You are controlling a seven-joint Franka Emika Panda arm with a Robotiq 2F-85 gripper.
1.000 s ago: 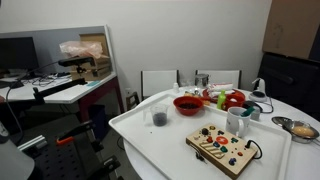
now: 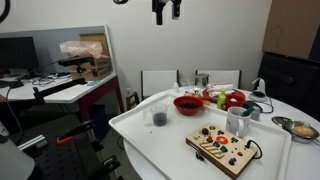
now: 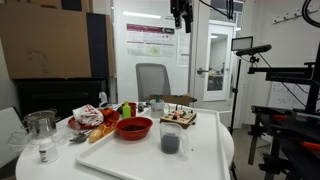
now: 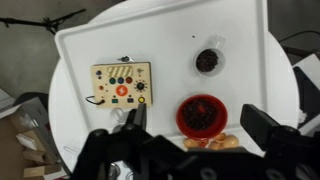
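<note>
High above the table, my gripper (image 2: 166,14) hangs open with nothing between its fingers; it also appears at the top of exterior view 2 (image 3: 182,18). In the wrist view its dark fingers (image 4: 262,128) stand wide apart. Below lies a white tray (image 4: 172,35) bearing a wooden board with switches and knobs (image 4: 120,84) and a clear cup with dark contents (image 4: 208,62). A red bowl (image 4: 190,104), also with something dark inside, sits near the tray's edge. A white mug (image 2: 236,122) stands beside the board in exterior view 1.
Several colourful items, among them a green one (image 2: 221,99), crowd the table behind the bowl. A metal pot (image 3: 40,124) and a white bottle (image 3: 48,150) stand on the table's far side. The tray's front (image 2: 150,150) is bare.
One second ago the gripper was out of exterior view 1; it has since come into view at the top. The things on the table have not moved.
</note>
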